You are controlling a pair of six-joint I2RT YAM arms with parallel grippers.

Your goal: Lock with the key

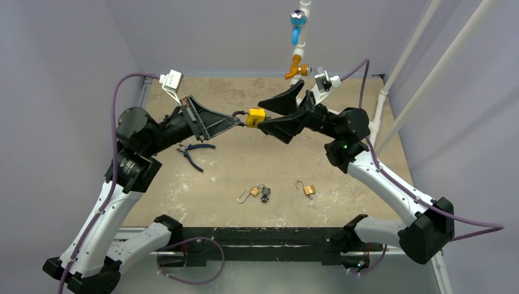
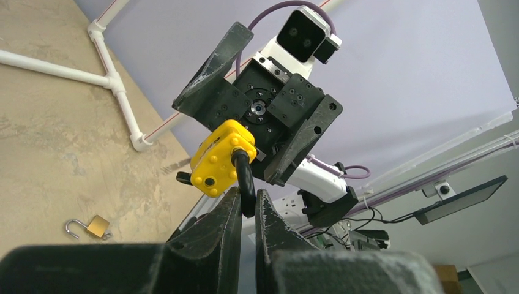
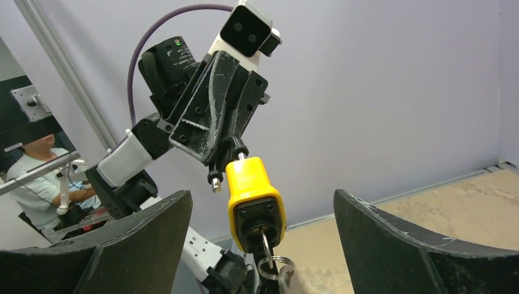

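Note:
A yellow padlock point(image 1: 255, 117) with a black shackle hangs in the air between both arms. My left gripper is shut on the shackle point(image 2: 245, 177). In the right wrist view, a free shackle end point(image 3: 216, 184) shows outside the lock body point(image 3: 252, 180), so the shackle is open. A key point(image 3: 265, 242) sticks out of the lock's dark bottom face, with a metal ring point(image 3: 275, 267) on it. My right gripper stands open around the key end, its two fingers apart from the lock in that view. The keyhole's inside is hidden.
Blue-handled pliers point(image 1: 194, 154) lie at the left of the board. Two brass padlocks point(image 1: 253, 192) point(image 1: 309, 190) and a small dark figure point(image 1: 265, 194) rest near the front. White pipes point(image 1: 380, 110) and an orange valve point(image 1: 296, 66) stand at the back and right.

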